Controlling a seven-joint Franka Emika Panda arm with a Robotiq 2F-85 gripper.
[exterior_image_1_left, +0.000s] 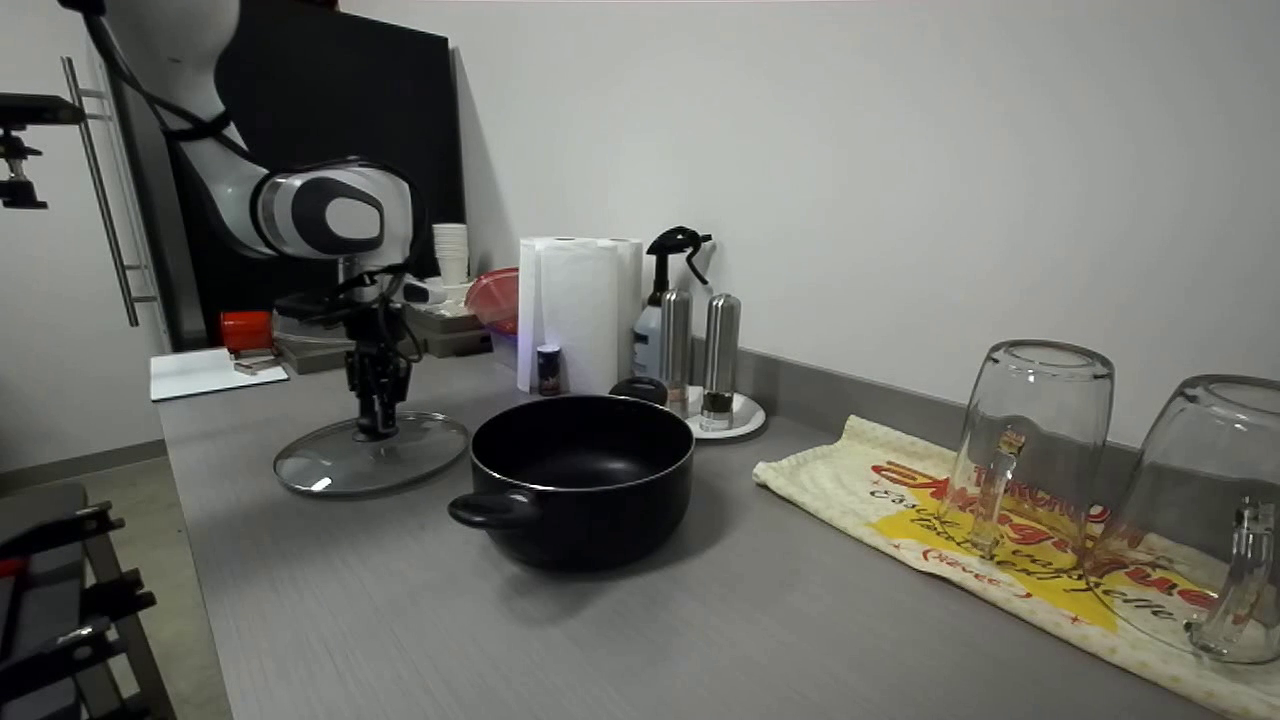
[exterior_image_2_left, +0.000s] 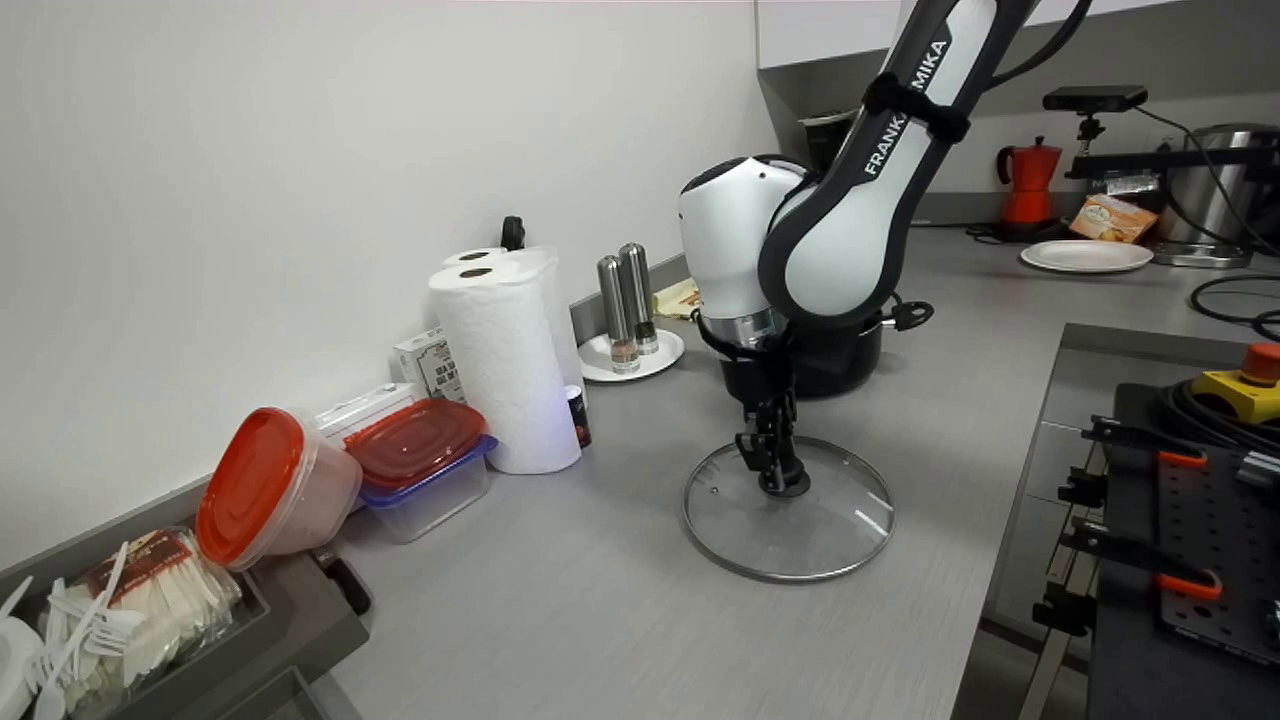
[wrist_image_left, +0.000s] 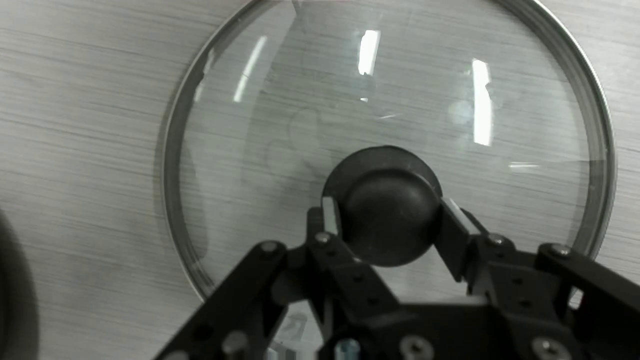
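Note:
A round glass lid with a metal rim lies on the grey counter, left of the black pot in exterior view 1. My gripper is shut on the lid's black knob, one finger on each side of it in the wrist view. From the other side, the lid appears flat on or very close to the counter, below my gripper. The open black pot stands apart from the lid, its inside dark and seemingly empty.
Behind the pot, two steel grinders stand on a white plate. Paper towel rolls and food containers line the wall. Glass jugs rest on a cloth at the right. Counter in front of the pot is clear.

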